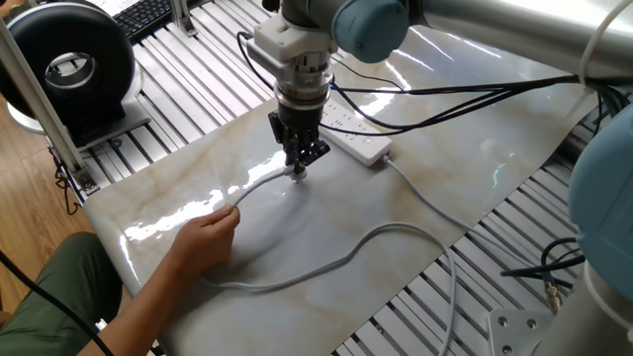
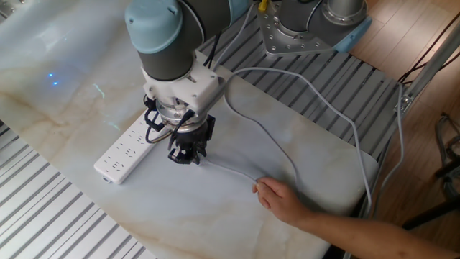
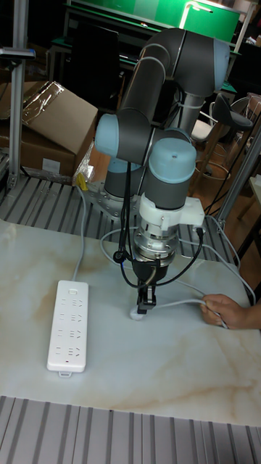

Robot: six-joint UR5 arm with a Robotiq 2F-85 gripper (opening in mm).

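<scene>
My gripper (image 1: pixel 296 164) points down over the marble-patterned sheet, shut on a white plug (image 3: pixel 137 314) whose head shows just below the fingertips. In exterior view 2 the gripper (image 2: pixel 188 155) mostly covers the plug. From the plug a pale grey cable (image 1: pixel 260 183) leads to a person's hand (image 1: pixel 210 238), which grips it a short way off. A white power strip (image 3: pixel 68 328) lies flat beside the gripper, apart from it, with its sockets facing up. In exterior view 1 the arm partly hides the strip (image 1: pixel 368 145).
The loose cable (image 2: pixel 334 108) loops across the sheet and over its edge. The strip's own cord (image 1: pixel 425 201) runs off toward the robot base. Black cables (image 1: pixel 465 97) hang by the arm. Bare sheet (image 3: pixel 154 379) lies in front of the strip and gripper.
</scene>
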